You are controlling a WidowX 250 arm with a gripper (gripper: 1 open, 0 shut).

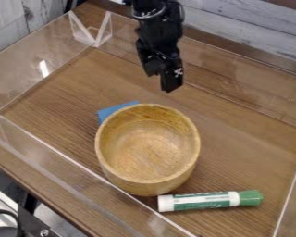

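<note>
My black gripper (161, 76) hangs over the upper middle of the wooden tray, open, with nothing visible between its fingers. A tan oval bowl (147, 155) sits in the lower middle. A blue object (114, 110) lies just behind the bowl at its left, partly hidden. A green and white cylinder (210, 200) lies at the front right.
The tray's clear wall (25, 65) rises at the left. The floor of the tray is bare to the right of the bowl and at the back.
</note>
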